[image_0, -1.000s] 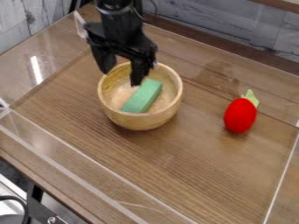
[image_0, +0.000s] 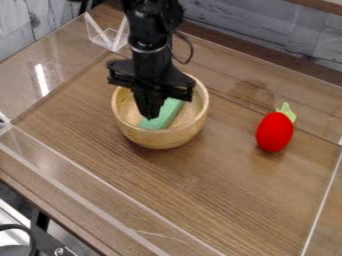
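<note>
My black gripper (image_0: 151, 92) hangs down from the top of the view over a light wooden bowl (image_0: 160, 136) in the middle of the table. Its tips are low, near the bowl's middle. A mint-green object (image_0: 171, 114) lies in the bowl just right of and below the fingertips, partly hidden by them. Whether anything is between the fingers cannot be made out.
A red object (image_0: 274, 133) with a pale green top, like a strawberry or tomato, lies on the wooden table to the right. The near and left parts of the table (image_0: 171, 205) are clear. A dark cable lies at the bottom left corner.
The gripper has come down from behind the bowl to over it and turned. The green object is now more covered by it.
</note>
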